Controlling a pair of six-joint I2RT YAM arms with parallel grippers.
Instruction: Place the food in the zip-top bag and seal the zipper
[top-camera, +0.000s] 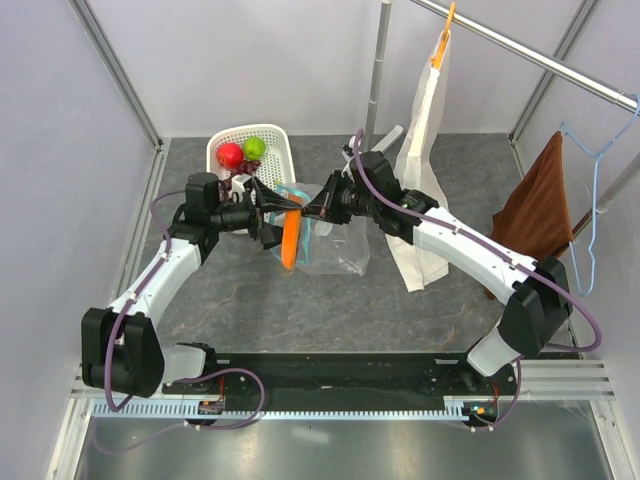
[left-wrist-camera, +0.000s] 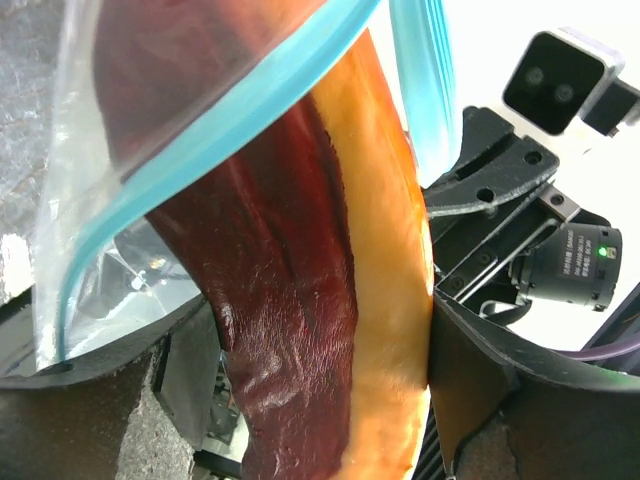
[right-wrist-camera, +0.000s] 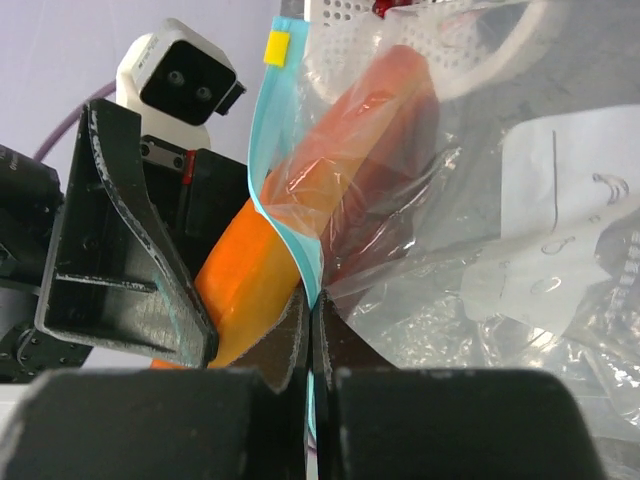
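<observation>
A long orange food item (top-camera: 291, 240), with a dark red part visible in the left wrist view (left-wrist-camera: 290, 300), is held by my left gripper (top-camera: 290, 206), shut on it, its upper end inside the clear zip bag (top-camera: 340, 250). The bag's blue zipper strip (right-wrist-camera: 283, 120) runs beside the orange item. My right gripper is shut on that zipper edge at the bag's mouth, close to my left gripper.
A white basket (top-camera: 273, 140) with a red and a green round item and grapes sits behind. A hanging white cloth (top-camera: 420, 260), a brown cloth (top-camera: 530, 220) and a rail stand at the right. The front floor is clear.
</observation>
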